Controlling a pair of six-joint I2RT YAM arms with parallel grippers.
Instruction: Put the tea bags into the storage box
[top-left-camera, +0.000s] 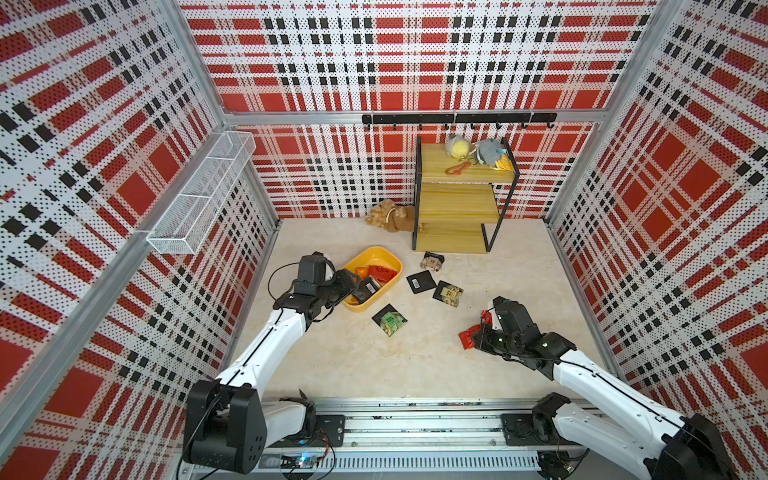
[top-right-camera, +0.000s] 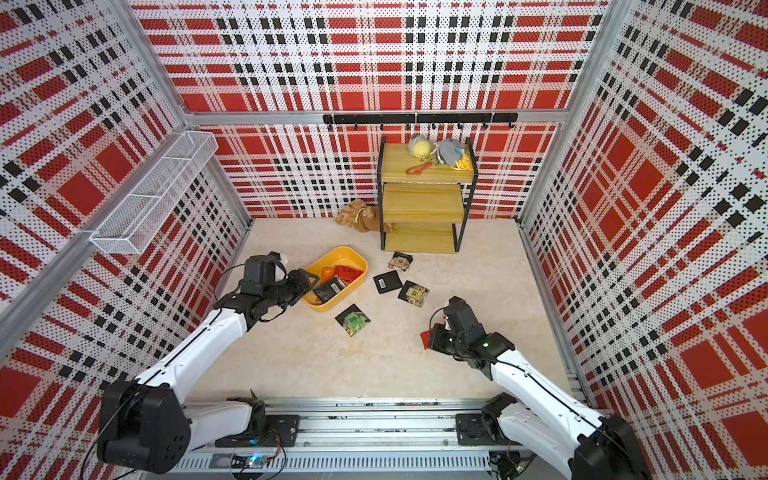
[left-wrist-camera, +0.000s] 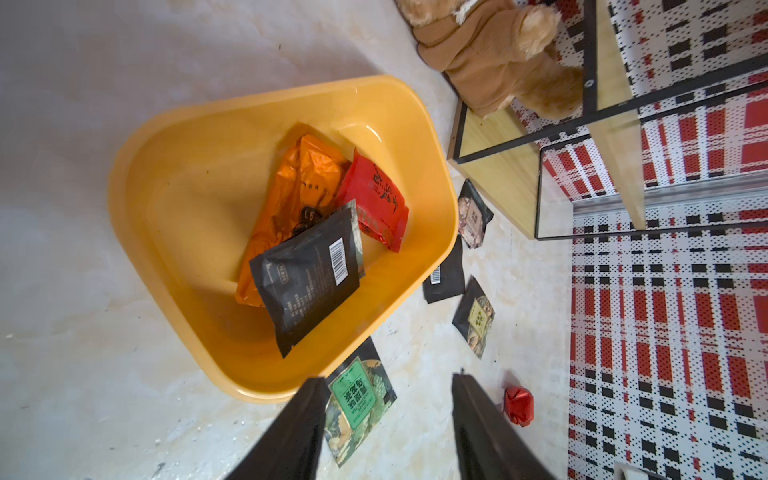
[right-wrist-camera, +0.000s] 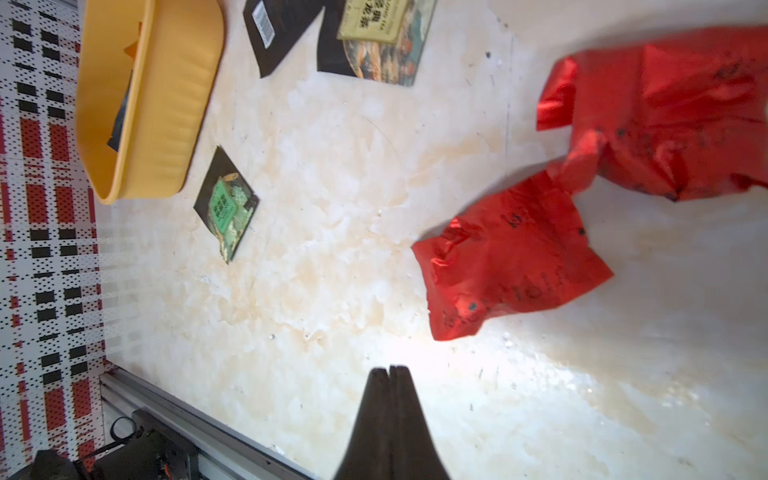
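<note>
In the right wrist view my right gripper is shut with nothing between its fingers. Just beyond its tips a red tea bag lies on the table, touching a second red tea bag at upper right. My left gripper stands open and empty beside the yellow storage box. Inside the box are a black tea bag, an orange one and a red packet. A green-labelled tea bag lies in front of the box; to its right are a black bag, a yellow-labelled bag and a pinkish-labelled bag.
A shelf rack with plush toys on top stands at the back, a brown plush beside it. A wire basket hangs on the left wall. The front middle of the table is clear.
</note>
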